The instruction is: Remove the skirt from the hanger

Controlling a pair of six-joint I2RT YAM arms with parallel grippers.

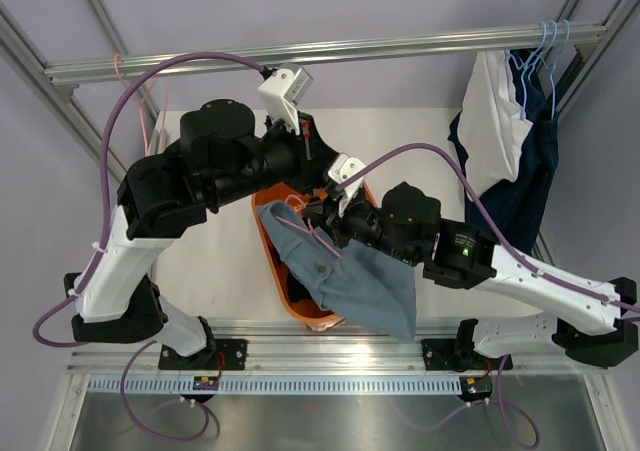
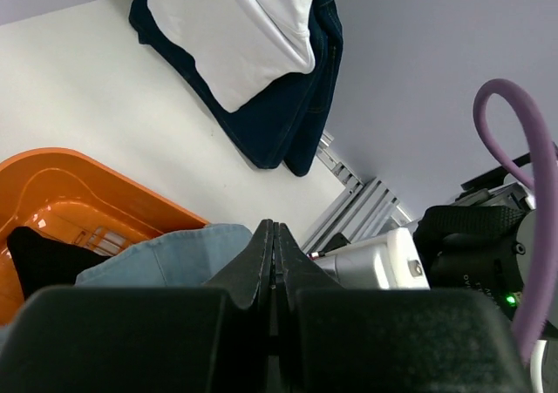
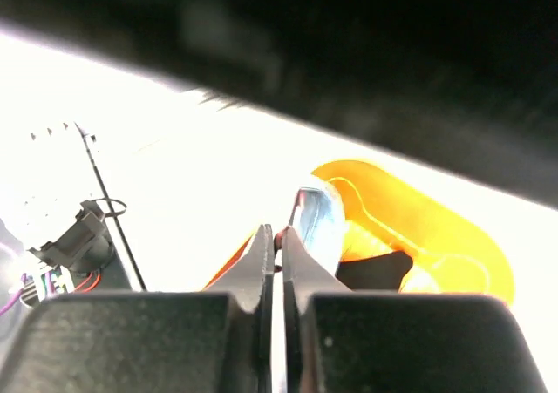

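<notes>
A light blue denim skirt (image 1: 355, 286) hangs slantwise over the orange bin, with a pink hanger (image 1: 322, 239) on it, partly hidden by my arms. My left gripper is shut above it at the centre; no held thing shows clearly between its tips. My right gripper is also shut, close beside the left one, with a small reddish bit at its tips, too unclear to tell if gripped. The skirt is also visible below the fingers in the left wrist view.
The orange bin (image 2: 131, 193) holds dark cloth. White and dark garments (image 1: 490, 121) hang on blue hangers at the right of the rail (image 1: 360, 45); pink hangers (image 1: 146, 121) hang at its left. The right wrist view is overexposed.
</notes>
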